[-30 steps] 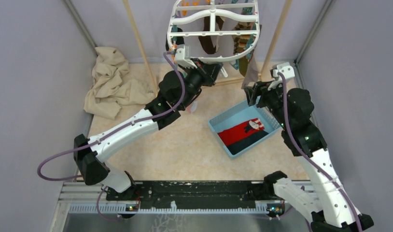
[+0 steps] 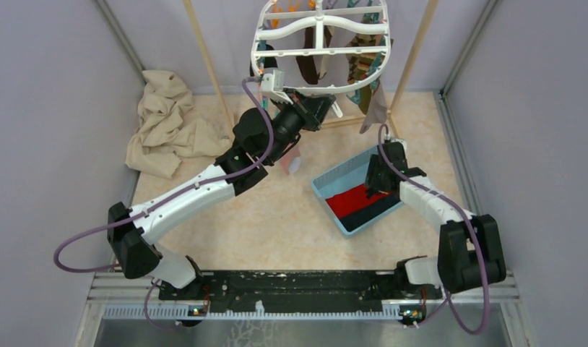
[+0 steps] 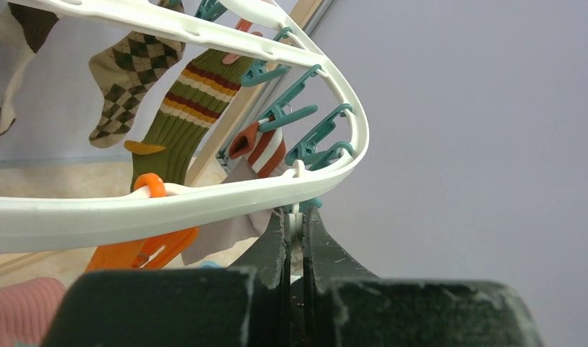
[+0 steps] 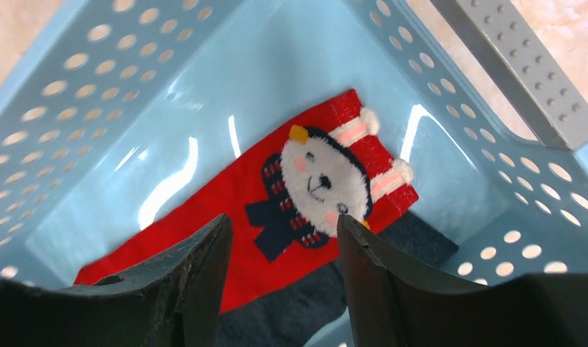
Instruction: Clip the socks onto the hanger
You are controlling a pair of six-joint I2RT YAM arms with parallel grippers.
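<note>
The white hanger hangs at the top of the top view, with socks clipped beneath, including an olive striped sock and a checked sock. My left gripper is shut on a white part at the hanger's front edge. My right gripper is open, pointing down into the blue basket, above a red sock with an animal face; a dark sock lies beside it. Nothing is between the right fingers.
A beige cloth is heaped at the back left. Wooden poles stand either side of the hanger. The floor left of the basket is clear beneath my left arm.
My right arm has moved down and inward from the right, its gripper now over the basket's socks. The left arm is nearly still.
</note>
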